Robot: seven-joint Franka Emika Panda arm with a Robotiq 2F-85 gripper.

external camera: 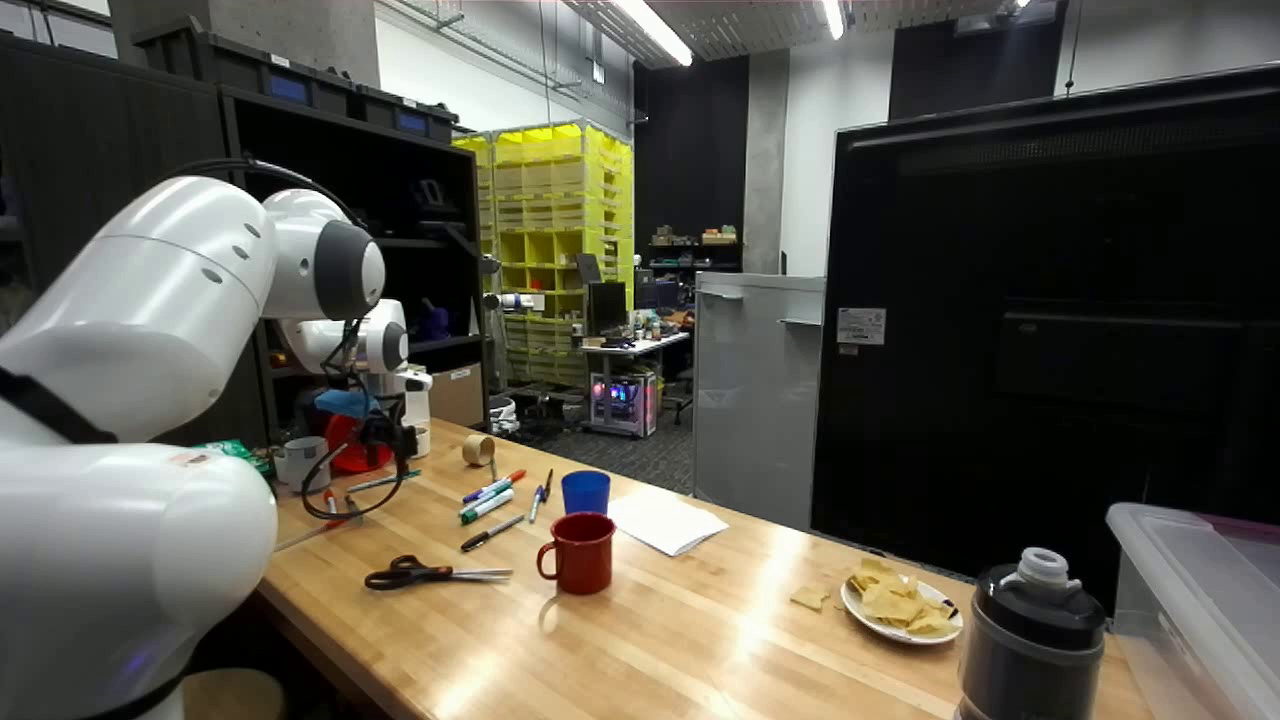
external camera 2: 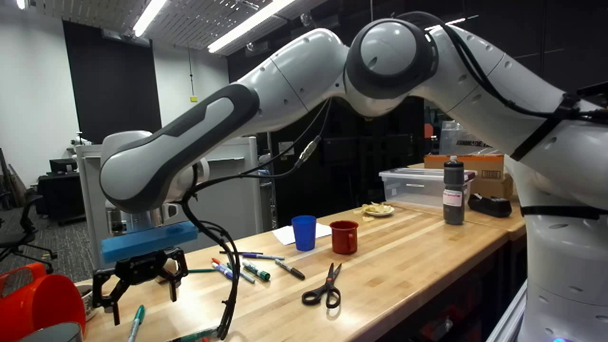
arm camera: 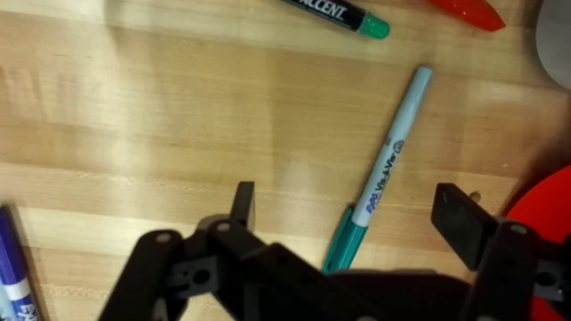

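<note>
My gripper stands open above the table, its black fingers spread wide with nothing held between them. Below, the wrist view shows a grey Vis-à-Vis pen (arm camera: 393, 147) with a teal cap, lying slantwise across the gap between the fingers; the gripper's body hides the cap's end. From the side, the open gripper (external camera 2: 145, 306) hangs over the table's left end, with a teal-capped pen (external camera 2: 137, 322) lower down and close by. A green-ended Accent marker (arm camera: 342, 13) and an orange-red tip (arm camera: 471, 10) lie farther up in the wrist view.
A red container (external camera 2: 48, 305) stands close to the gripper, beside a grey cup (external camera 2: 54, 333). Along the table lie several markers, scissors (external camera 2: 325, 291), a blue cup (external camera 2: 304, 232) and a red mug (external camera 2: 345, 237). Table between mug and chips plate (external camera: 902, 606) is mostly clear.
</note>
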